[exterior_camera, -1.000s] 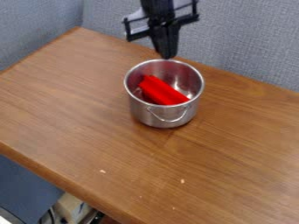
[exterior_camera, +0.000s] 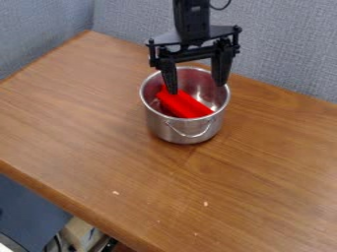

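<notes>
A steel pot with a wire handle stands on the wooden table. Inside it lies a red oblong object, tilted. My black gripper is open, directly over the pot, its two fingers hanging down to about the rim, one at each side, with nothing held between them.
The table is clear to the left, right and front of the pot. A grey speckled wall runs behind it. Beyond the table's front-left edge are a dark blue-grey surface and some cables.
My gripper has moved down from above the pot to its rim, opening from shut. The pot and red object look unchanged.
</notes>
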